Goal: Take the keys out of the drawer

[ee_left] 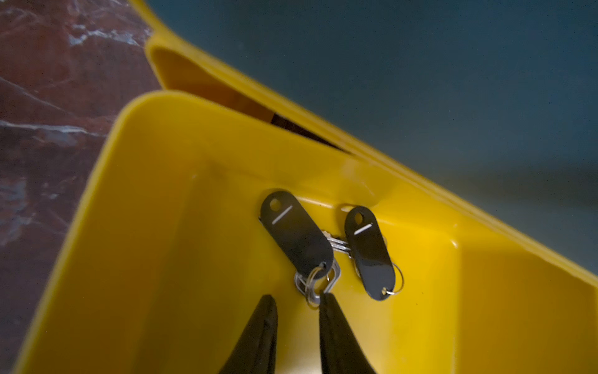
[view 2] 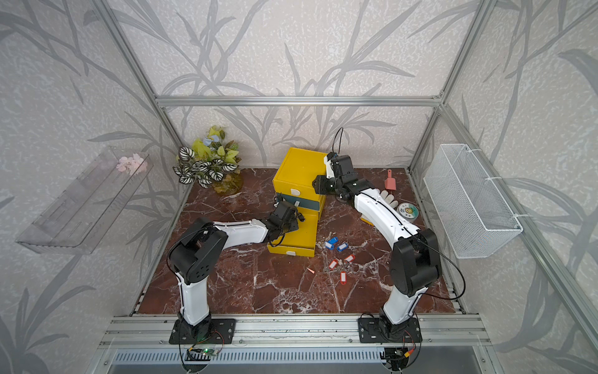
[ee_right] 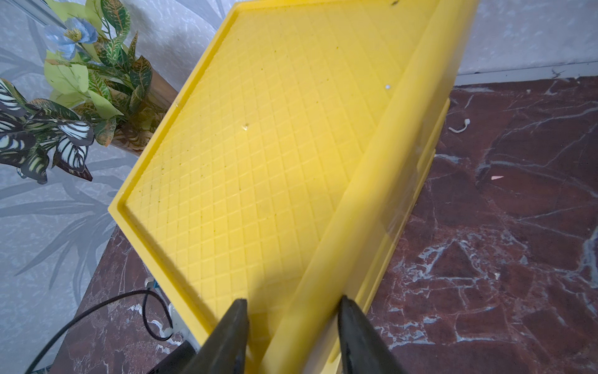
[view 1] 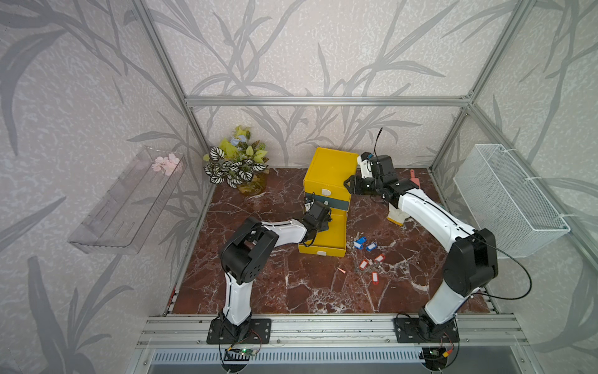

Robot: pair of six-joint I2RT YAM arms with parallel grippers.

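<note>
The yellow drawer (view 1: 330, 246) is pulled out from the yellow cabinet (view 1: 330, 163). In the left wrist view two black-tagged key sets, the larger keys (ee_left: 296, 230) and the smaller keys (ee_left: 367, 252), lie on its floor. My left gripper is part open above them, nothing seen between its tips, which sit just below the key rings in the image. My right gripper straddles the cabinet top's side rim, a finger either side.
Blue tags (view 1: 371, 246) and red tags (view 1: 375, 276) lie right of the drawer. A potted plant (view 1: 239, 155) stands back left. A glove (view 2: 385, 198) and tape roll (view 2: 407, 212) are at right. The clear left shelf holds some small pink items.
</note>
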